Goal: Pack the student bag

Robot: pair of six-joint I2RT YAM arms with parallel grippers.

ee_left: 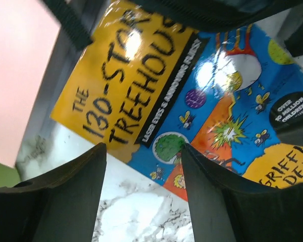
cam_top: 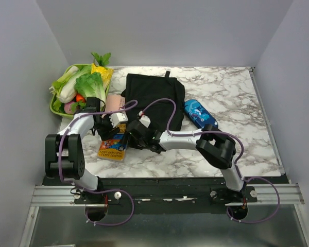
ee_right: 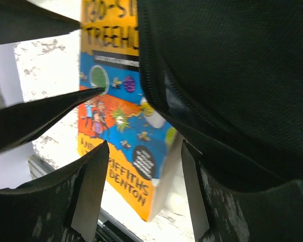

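Note:
A blue, orange and yellow Treehouse book point(cam_top: 112, 149) lies flat at the left front, beside the black bag point(cam_top: 153, 92). My left gripper is over the book, its fingertips apart; the cover shows in the gap, and I cannot tell whether anything is held. In the right wrist view the left gripper's dark fingers point(ee_right: 65, 103) reach across the book. My right gripper is part open near the bag's left edge, no held object visible. The bag's edge point(ee_right: 166, 101) stands up along the book. A blue pencil case point(cam_top: 201, 114) rests right of the bag.
A pink book point(cam_top: 115, 102) lies between the bag and the green basket point(cam_top: 56, 109) of vegetables at the back left. Both arms are close together over the book. The marble table's right side point(cam_top: 232, 98) is clear.

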